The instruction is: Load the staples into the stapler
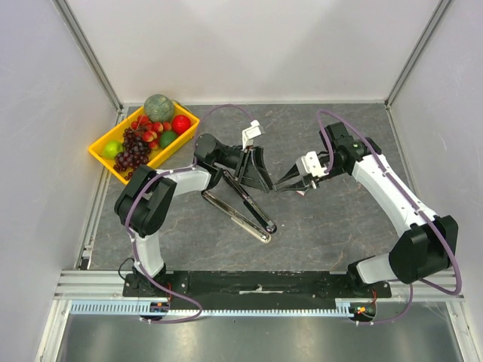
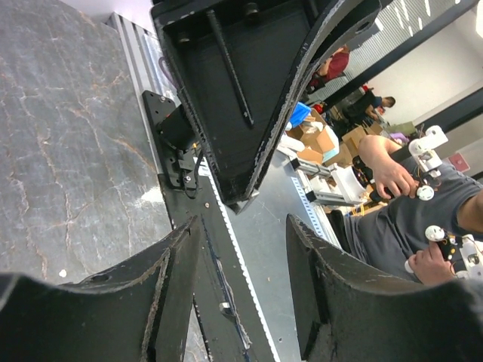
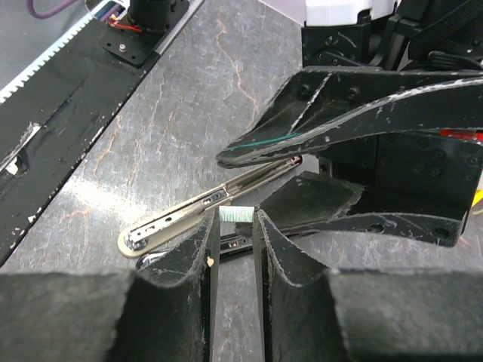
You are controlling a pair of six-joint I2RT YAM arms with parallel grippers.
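The open stapler lies on the table as two long halves, the metal-coloured one [image 1: 238, 219] and the dark one [image 1: 250, 202]. A small silver staple strip [image 3: 236, 213] sits between the fingertips of my right gripper [image 1: 278, 186], both of which appear to touch it. My left gripper is open, and its fingers [image 2: 181, 249] stand apart. In the left wrist view the strip's small silver end [image 2: 241, 204] shows at the right gripper's tip, just beyond the gap between the left fingers. Both grippers meet above the table, to the right of the stapler.
A yellow basket [image 1: 96, 148] of fruit stands at the back left. A small pale piece [image 1: 302, 192] lies partly hidden under the right gripper. Bare table [image 1: 332, 234] extends at the front right.
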